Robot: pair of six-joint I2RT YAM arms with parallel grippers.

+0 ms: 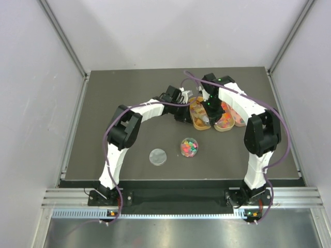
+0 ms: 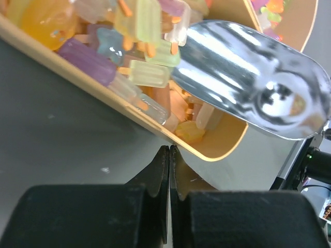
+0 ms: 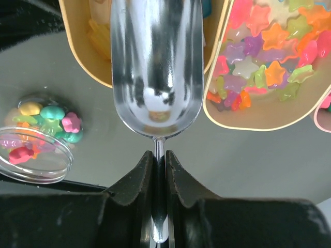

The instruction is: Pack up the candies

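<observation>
A metal scoop (image 3: pixel 158 62) is held by its thin handle in my right gripper, which is shut on it. The scoop's bowl (image 2: pixel 248 77) lies over the tan oval bin (image 2: pixel 93 85) of popsicle-shaped candies (image 2: pixel 150 72). Against the near outer wall of that bin stands my left gripper, shut, with nothing showing between its fingers. A clear round jar (image 1: pixel 189 147) with several colorful candies (image 3: pixel 51 126) stands nearer the front edge, and its clear round lid (image 1: pixel 158 157) lies flat to the left of it.
A second tan bin (image 3: pixel 248 125) with star-shaped candies (image 3: pixel 274 72) adjoins the first on the right. Beyond it is a pink bin (image 3: pixel 323 121). The table's left side (image 1: pixel 103 93) is clear.
</observation>
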